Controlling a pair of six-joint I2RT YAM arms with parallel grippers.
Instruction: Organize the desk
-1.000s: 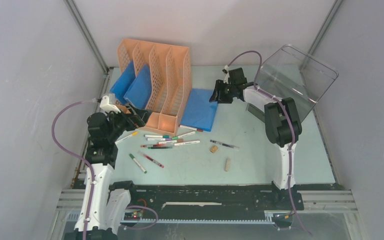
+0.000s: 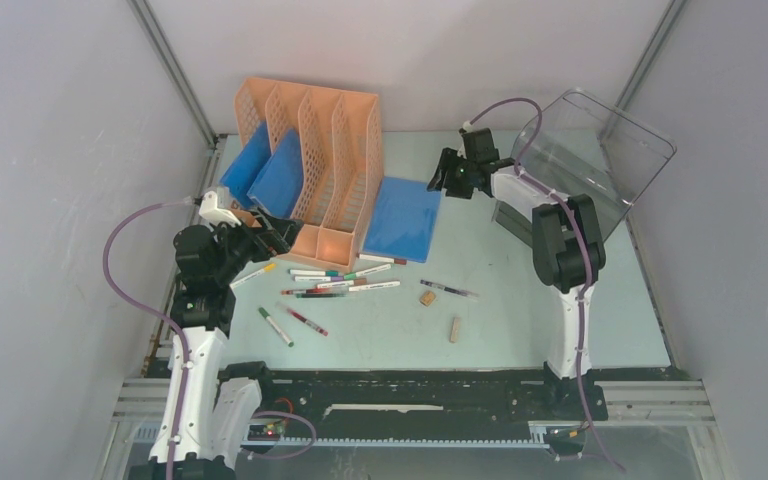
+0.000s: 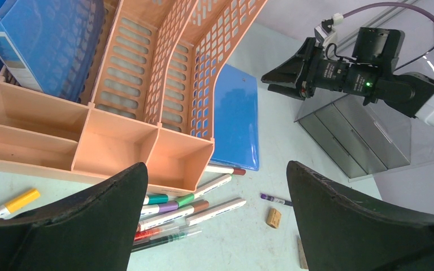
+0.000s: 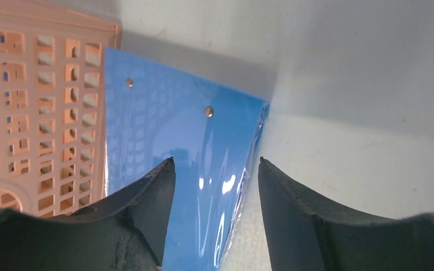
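Note:
A blue folder (image 2: 400,220) lies flat on the desk, against the right side of the orange file organizer (image 2: 360,175). Two other blue folders (image 2: 280,175) stand in the organizer's left slots; the slots to their right look empty. My right gripper (image 2: 436,183) hovers by the flat folder's upper right edge. In the right wrist view its fingers (image 4: 155,209) are apart, and the folder's edge (image 4: 247,161) runs below the gap, with nothing gripped. My left gripper (image 2: 285,232) is open and empty above the organizer's front compartments (image 3: 116,141).
Several markers and pens (image 2: 340,285) are scattered before the organizer. An eraser (image 2: 428,298) and a beige block (image 2: 455,329) lie to their right. A clear bin with a grey drawer unit (image 2: 590,165) occupies the back right. The front right of the desk is bare.
The flat folder has shifted slightly right at its lower end. My right gripper moved slightly back and right. The left arm is still.

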